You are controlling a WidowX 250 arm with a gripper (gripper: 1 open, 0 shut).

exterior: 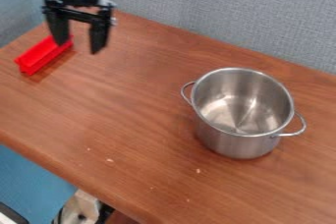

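My black gripper (77, 26) hangs open at the upper left, above and just right of a red rectangular block (43, 55) lying on the wooden table near its left edge. A steel pot (241, 113) with two loop handles stands on the right side, and its visible inside is empty.
The wooden table (138, 110) is clear between the block and the pot. Grey padded walls rise behind it. A blue surface lies beyond the left edge, with some partly visible objects at the bottom left.
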